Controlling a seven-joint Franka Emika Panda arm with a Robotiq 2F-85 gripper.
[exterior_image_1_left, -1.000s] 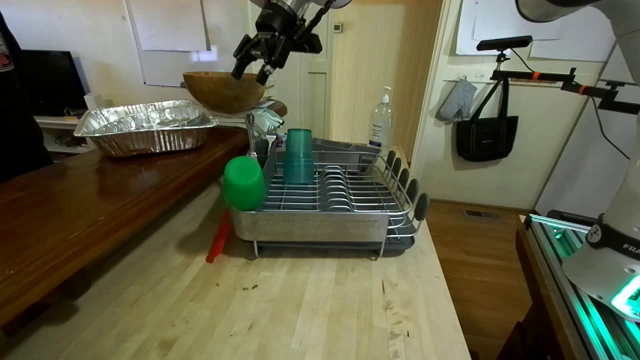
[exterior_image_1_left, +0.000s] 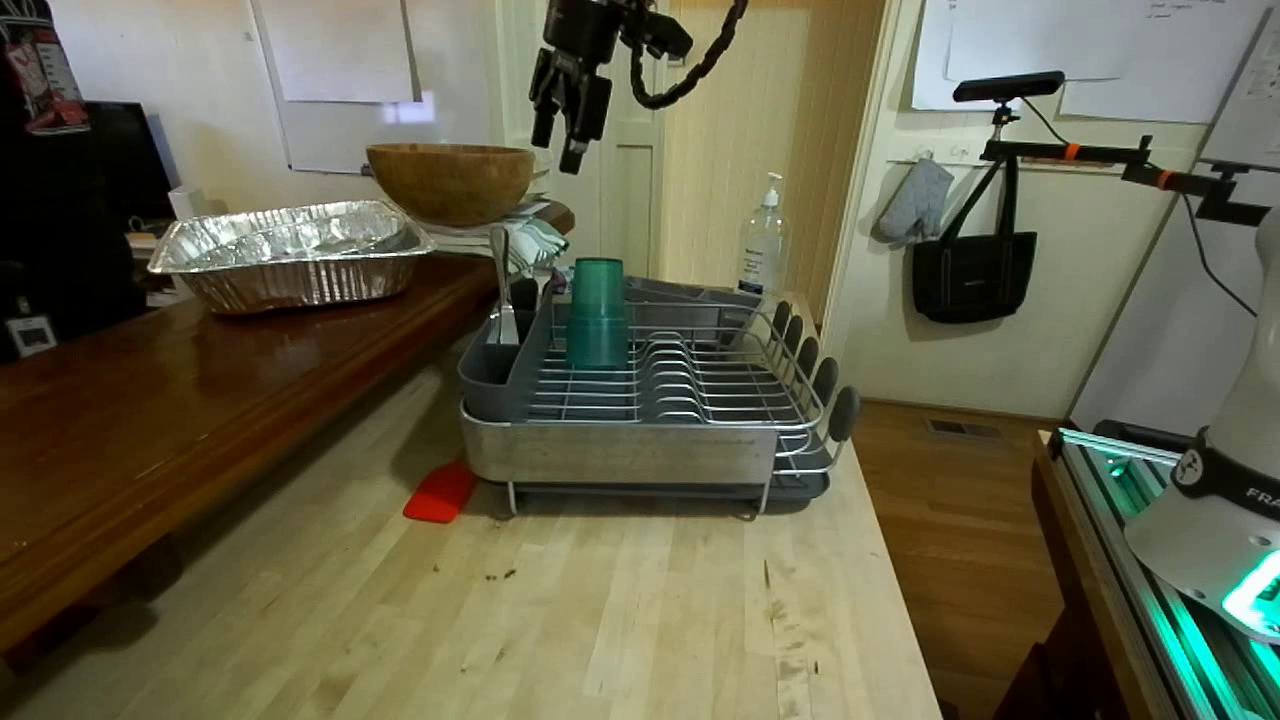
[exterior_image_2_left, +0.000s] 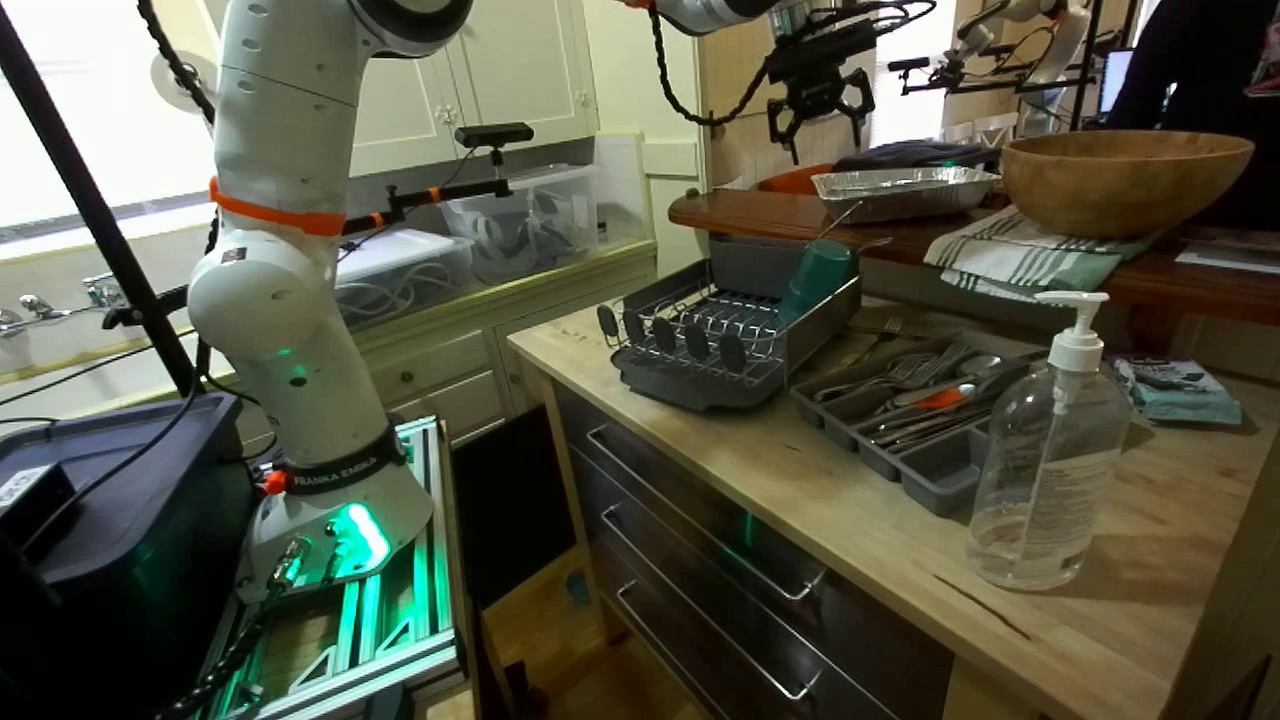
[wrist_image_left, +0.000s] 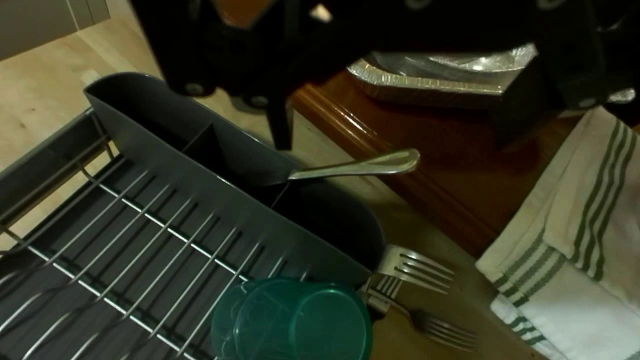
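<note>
My gripper (exterior_image_1_left: 557, 152) hangs open and empty in the air above the far left side of the dish rack (exterior_image_1_left: 618, 456). From the wrist view, its dark fingers (wrist_image_left: 283, 126) are spread wide above the grey utensil caddy (wrist_image_left: 174, 153). A metal utensil (wrist_image_left: 360, 166) leans out of the caddy, its handle below and between the fingertips. Upside down on the rack wires beside the caddy stands a teal cup (exterior_image_1_left: 597, 314). A red flat-ended utensil (exterior_image_1_left: 441, 493) lies on the counter at the rack's left front corner, partly hidden by the rack.
The raised wooden ledge holds a foil tray (exterior_image_1_left: 300, 258), a wooden bowl (exterior_image_1_left: 450, 182) and a striped towel (wrist_image_left: 558, 240). A cutlery tray (exterior_image_2_left: 918, 414) and a pump bottle (exterior_image_2_left: 1050, 468) stand past the rack. Counter in front is clear.
The bright green cup at the caddy's front is gone from view. The red utensil shows a broad flat end instead of a narrow one. My gripper has shifted slightly right and points more downward.
</note>
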